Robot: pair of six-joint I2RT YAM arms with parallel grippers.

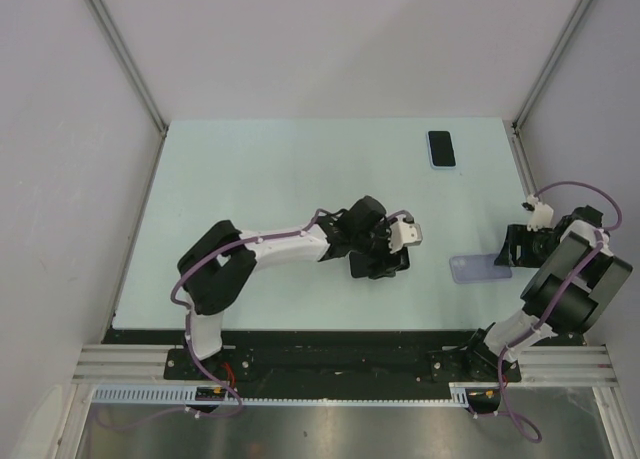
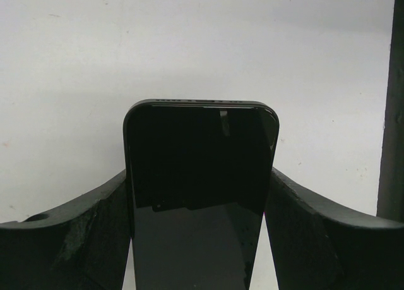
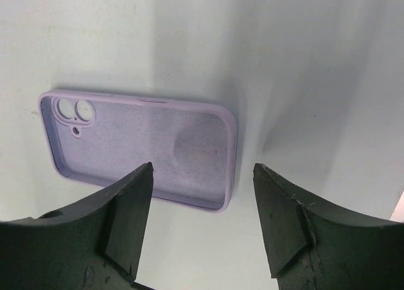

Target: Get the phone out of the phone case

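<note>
Between the fingers of my left gripper a black phone is held by its long sides, out of any case, above the table. From the top view, this phone shows left of centre-right, partly covered by the gripper. An empty lilac phone case lies flat, its hollow side up and camera holes at the far left end. My right gripper stands open over the case's right end, its fingertips well apart. In the top view the case is partly hidden by that gripper.
Towards the back right of the white table lies another flat black rectangle with a pale blue edge. Bare table separates the held phone from the lilac case, and the left half is mostly clear.
</note>
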